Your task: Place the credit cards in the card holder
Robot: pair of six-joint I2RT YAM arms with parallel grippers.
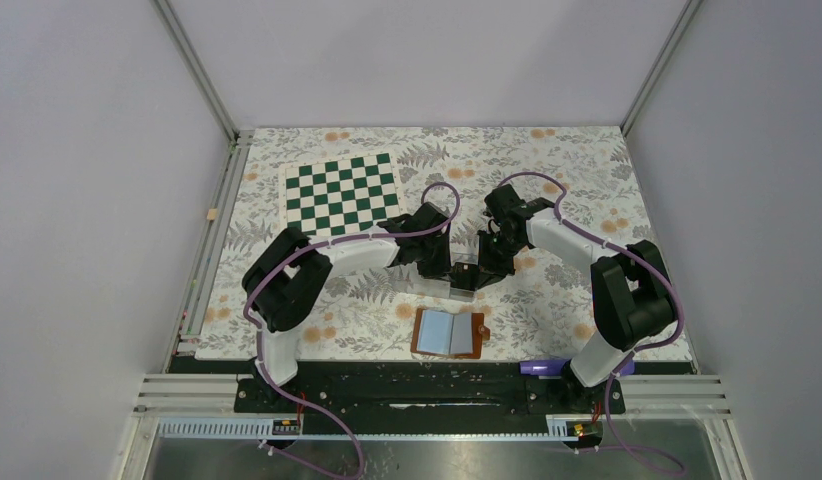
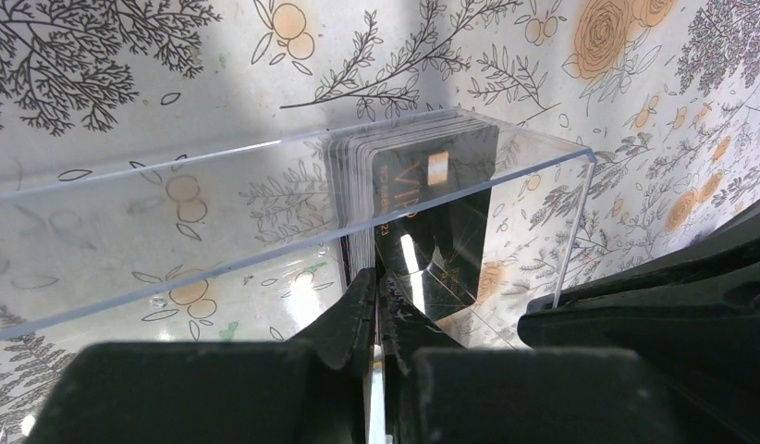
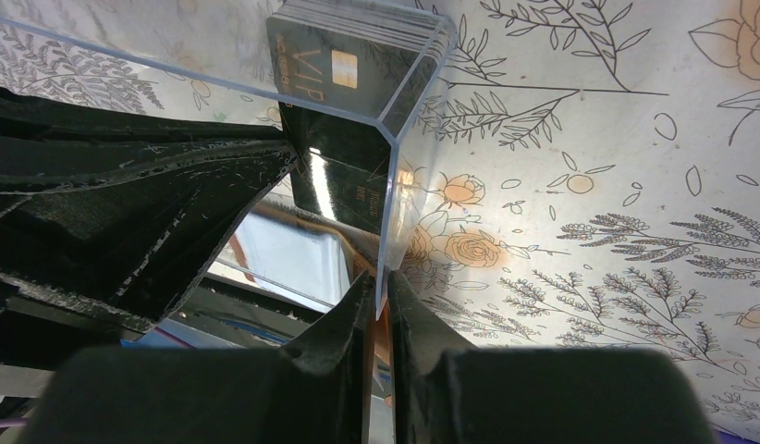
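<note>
A clear acrylic box holds a stack of black VIP cards, also seen in the right wrist view [image 3: 344,176]. My left gripper is shut, its tips at the edge of the card stack; I see nothing held between them. My right gripper is shut on the end edge of the clear box. The open brown card holder [image 1: 418,330] with pale sleeves lies in front of both grippers on the patterned mat.
A green checkered board [image 1: 337,190] lies at the back left. A purple object [image 1: 537,368] sits at the front right edge. The mat's back right and front left are clear.
</note>
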